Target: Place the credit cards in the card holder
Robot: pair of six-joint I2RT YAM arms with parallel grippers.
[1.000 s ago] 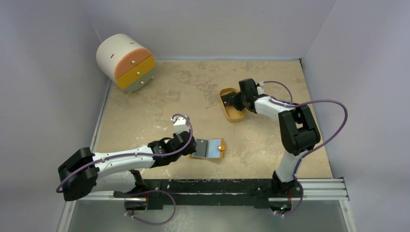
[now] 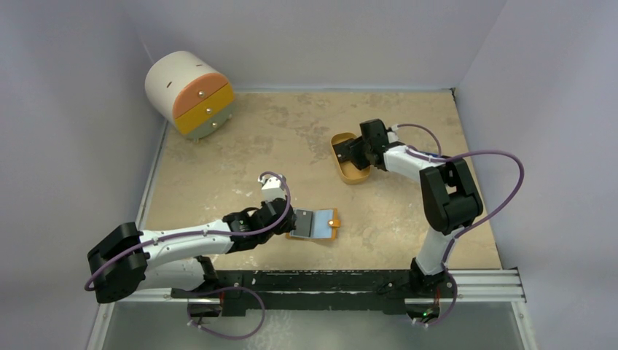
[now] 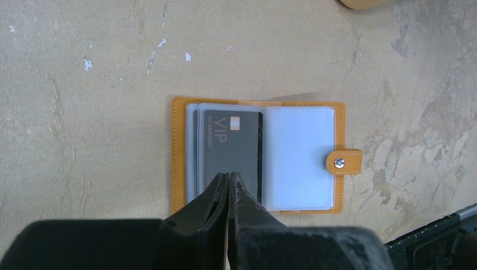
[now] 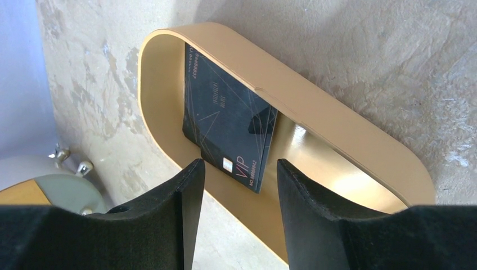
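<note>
In the left wrist view the card holder [image 3: 339, 194] lies unfolded, tan with clear sleeves. Its left side holds a black VIP card [image 3: 229, 152] under a sleeve; the right-hand sleeve [image 3: 299, 157] looks pale, with no card showing. My left gripper is shut above the holder's left side, nothing visible between its fingertips. Dark cards [image 4: 230, 115], apparently overlapping, lie at one end of the tan tray [image 4: 337, 132] in the right wrist view. Over that tray my right gripper stands open, its fingers apart and empty, near the cards' VIP end.
The tray's raised walls surround the cards. A striped drum-shaped drawer box [image 2: 191, 95] stands at the back left. Between tray and holder the table [image 2: 270, 149] is bare. Grey walls border the back and sides.
Near the tray, the fingers of my right gripper have shifted slightly and a little more of the dark cards shows. My left arm and the holder stay where they were.
</note>
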